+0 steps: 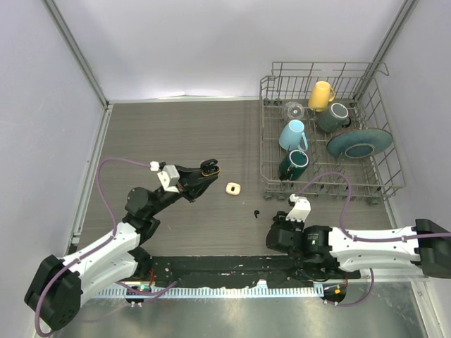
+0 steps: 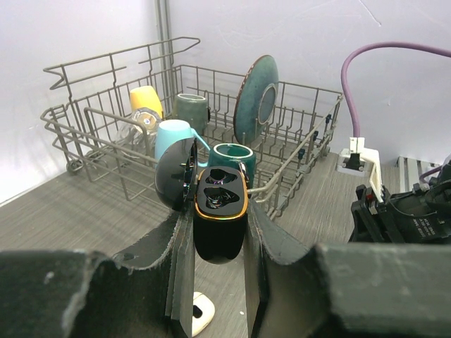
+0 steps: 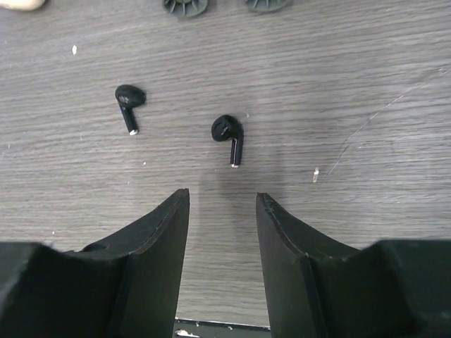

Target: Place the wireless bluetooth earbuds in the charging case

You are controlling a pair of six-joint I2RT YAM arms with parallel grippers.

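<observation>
My left gripper is shut on the black charging case (image 2: 218, 239), held up off the table. Its lid (image 2: 173, 174) stands open, and both gold-edged earbud slots look empty. On the table in the right wrist view lie two black earbuds: one earbud (image 3: 227, 130) ahead of my fingertips near the middle, the other earbud (image 3: 130, 100) farther left. The top view shows only one small black earbud (image 1: 256, 213); the arm seems to hide the other. My right gripper points down with its fingers apart, nothing between them, just short of the nearer earbud.
A wire dish rack (image 1: 270, 127) with several mugs and a teal plate (image 1: 360, 143) fills the back right. A small cream-coloured object (image 1: 233, 189) lies mid-table. Bare table (image 1: 169, 127) stretches across the back left.
</observation>
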